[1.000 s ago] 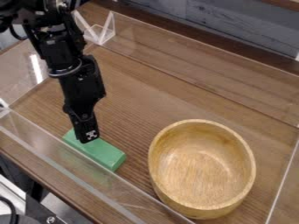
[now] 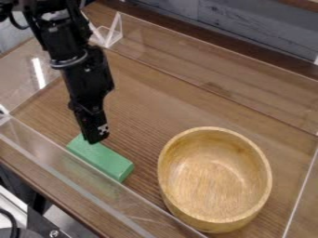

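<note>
The black robot arm hangs from the upper left. Its gripper (image 2: 92, 130) is low over the table, just above and behind a green rectangular block (image 2: 104, 162), which lies on the wooden tabletop near the front edge. The gripper looks shut, with nothing visible between its fingers. A round, light wooden bowl (image 2: 214, 181) stands to the right of the block.
Clear plastic panels edge the table, one along the front left beside the block. The middle and back right of the wooden table (image 2: 199, 84) are clear. A dark wall runs along the back. Cables show at the lower left.
The arm has shifted slightly over the last second, with the gripper staying close behind the green block. The block and bowl have not visibly moved.
</note>
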